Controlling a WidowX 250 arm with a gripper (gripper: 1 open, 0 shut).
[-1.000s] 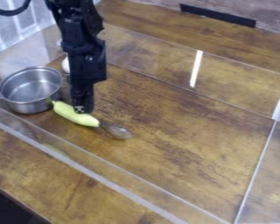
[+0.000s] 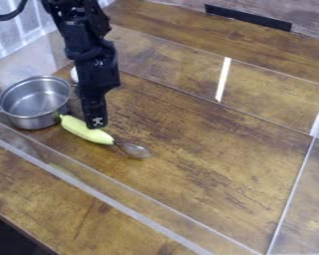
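Note:
A black gripper (image 2: 96,118) points down just above a pale yellow, banana-like handle (image 2: 87,130) that lies on the wooden table, with a metal spoon-shaped end (image 2: 133,149) reaching to the right. The gripper looks shut, with nothing visible between its fingers. A steel pot (image 2: 32,100) stands to the left, close to the handle's left end.
A small white object (image 2: 75,74) sits partly hidden behind the arm. The wooden table (image 2: 215,149) is clear to the right, with transparent panels along its edges.

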